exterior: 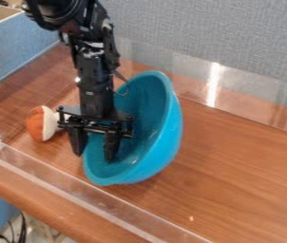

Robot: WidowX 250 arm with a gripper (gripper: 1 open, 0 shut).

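Observation:
A teal bowl [154, 138] is tipped steeply on its side on the wooden table, its hollow facing left toward the arm. My black gripper [95, 140] reaches down at the bowl's left part, fingers pointing down in front of the hollow; whether anything is between them is unclear. Left of the gripper lies an orange and white object [38, 123], partly behind the gripper.
Clear plastic strips run along the near edge and the back of the table [235, 190]. A blue padded wall [13, 62] stands at the left, a grey panel behind. The right half of the table is clear.

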